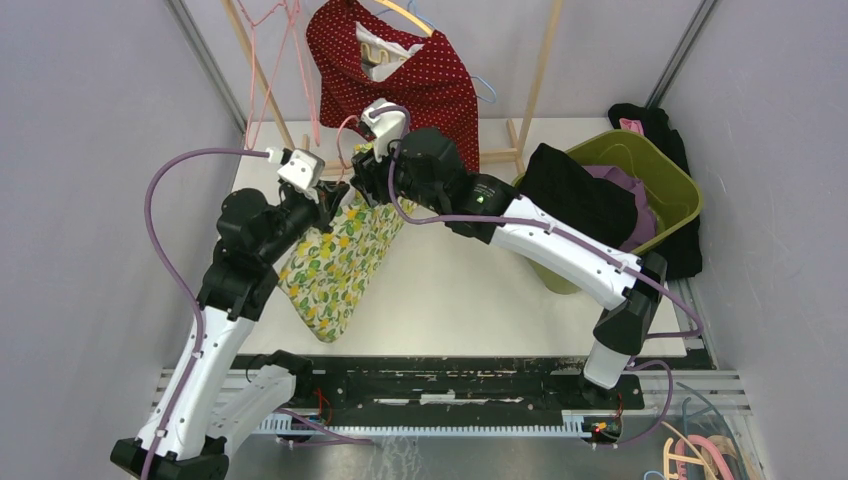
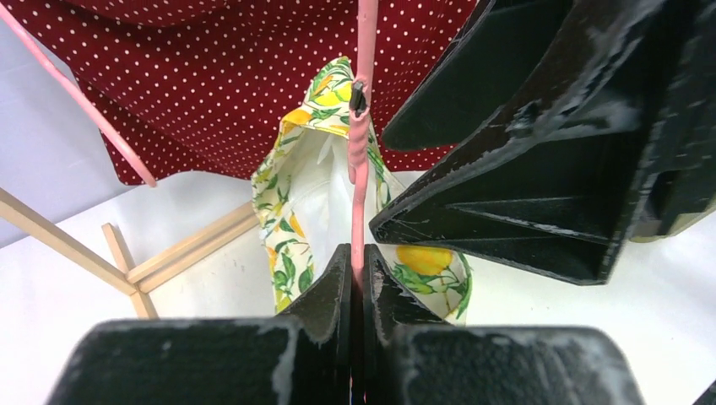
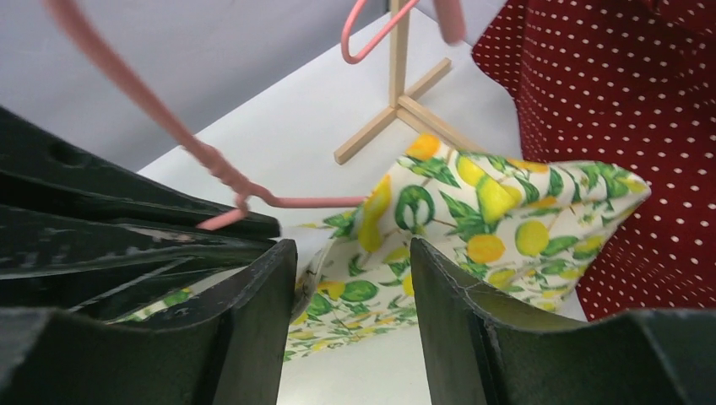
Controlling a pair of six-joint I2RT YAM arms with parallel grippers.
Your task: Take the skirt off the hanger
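A white skirt [image 1: 340,265] with a lemon and green leaf print hangs from a pink hanger [image 2: 358,143], below and between the two arms. My left gripper is shut on the pink hanger just below its twisted neck. From the right, my right gripper reaches to the skirt's upper edge. Its fingers [image 3: 431,295] stand part open, with the printed cloth [image 3: 485,211] showing in and beyond the gap. A pale fold of the skirt lies against the left one; whether cloth reaches fully between them is hard to tell.
A dark red dotted garment [image 1: 450,95] hangs close behind the right gripper. Empty pink hangers [image 1: 272,60] hang at the left on the wooden rack [image 1: 540,80]. An olive bin [image 1: 665,175] with dark and purple cloth stands at the right. The front middle of the table is clear.
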